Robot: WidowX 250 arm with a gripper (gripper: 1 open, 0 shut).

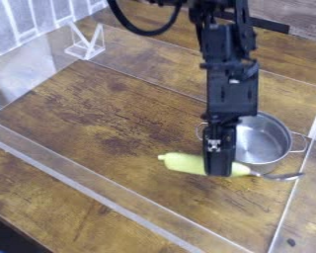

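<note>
My dark gripper (220, 158) reaches down from the top of the view, shut on a pale yellow-green handle (185, 162) of a utensil whose metal end (280, 176) points right. The utensil lies crosswise in front of a steel pot (267, 138), whose left side is partly hidden by the gripper. Whether the utensil touches the table or the pot is hard to tell.
The wooden table (88, 119) is clear on the left and in front. A white plastic object (88, 42) stands at the back left, and clear strips run along the table's edges.
</note>
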